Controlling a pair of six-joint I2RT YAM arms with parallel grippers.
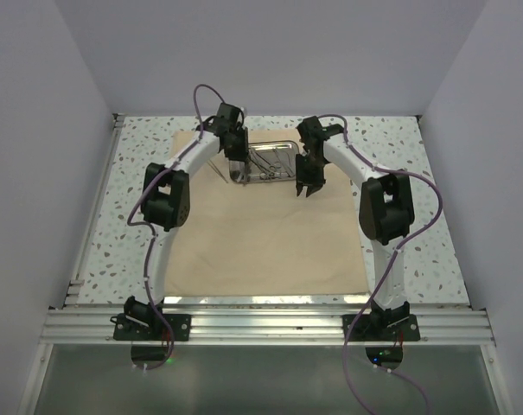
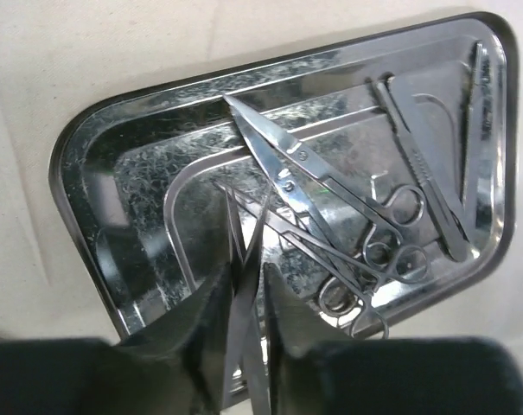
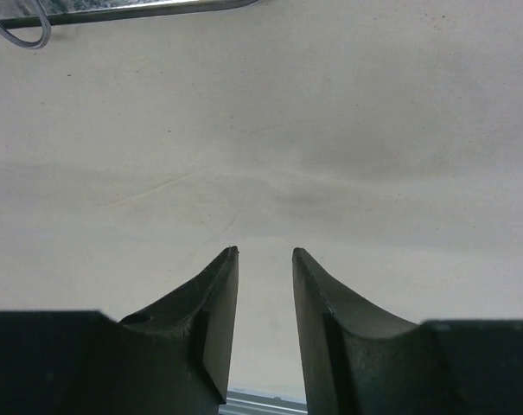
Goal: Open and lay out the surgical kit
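Observation:
A shallow metal tray (image 1: 274, 179) sits on the beige cloth (image 1: 270, 246). Inside, the left wrist view shows several scissor-like tools, among them scissors (image 2: 304, 157), and slim flat instruments (image 2: 421, 173) at the far end. My left gripper is over the tray's near-empty end with pointed tweezers (image 2: 244, 324) between its fingers; whether the pads press on them cannot be told. My right gripper stands open and empty over bare cloth, just off the tray's right end in the top view.
A thin tool (image 1: 219, 172) lies on the cloth left of the tray. The cloth in front of the tray is wide and clear. Speckled tabletop (image 1: 408, 220) shows on both sides.

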